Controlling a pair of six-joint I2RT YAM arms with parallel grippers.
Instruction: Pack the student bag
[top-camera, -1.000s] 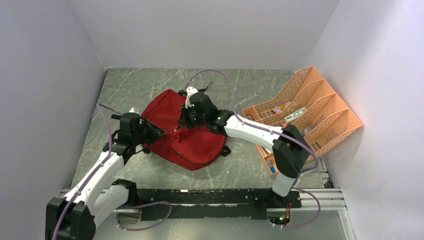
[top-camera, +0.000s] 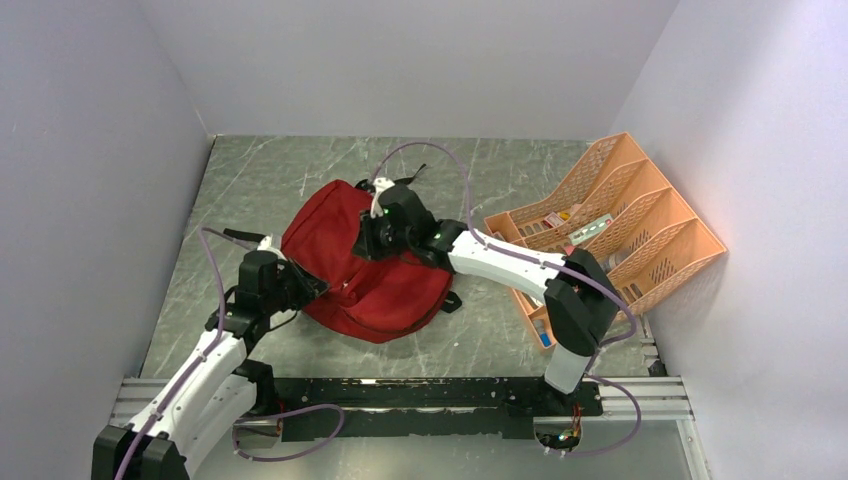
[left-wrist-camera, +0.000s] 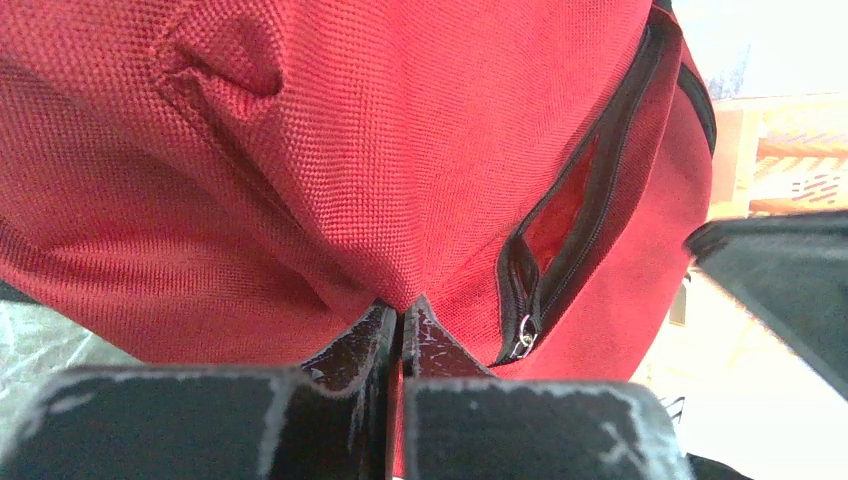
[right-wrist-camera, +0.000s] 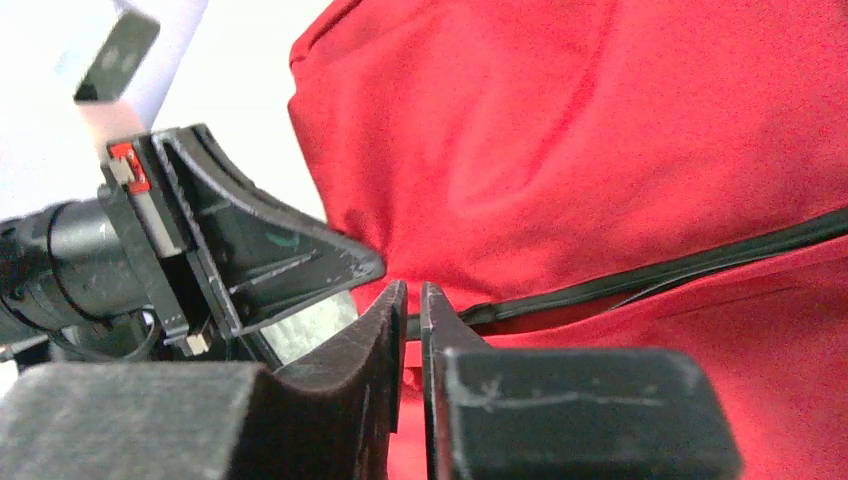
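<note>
The red bag (top-camera: 375, 295) lies flat on the grey table. In the left wrist view, my left gripper is shut on a fold of its red fabric. Right of those fingertips, a black zipper (left-wrist-camera: 610, 165) gapes partway, its silver pull (left-wrist-camera: 523, 340) at the near end. My right gripper (top-camera: 364, 246) hovers over the bag's middle. Its fingertips are only slightly apart, with no fabric visibly pinched in the narrow gap (right-wrist-camera: 414, 300). In the right wrist view, the zipper (right-wrist-camera: 640, 280) runs just beyond them, and a left gripper finger (right-wrist-camera: 310, 255) shows at left.
An orange organizer (top-camera: 690, 250) stands at the right with several small items, among them a pale green and white box (top-camera: 590, 229). Black straps (top-camera: 418, 174) stick out behind the bag. Bare table (top-camera: 500, 330) lies between bag and organizer.
The left gripper has shifted slightly toward the front, and the zipper pull sits nearer the front.
</note>
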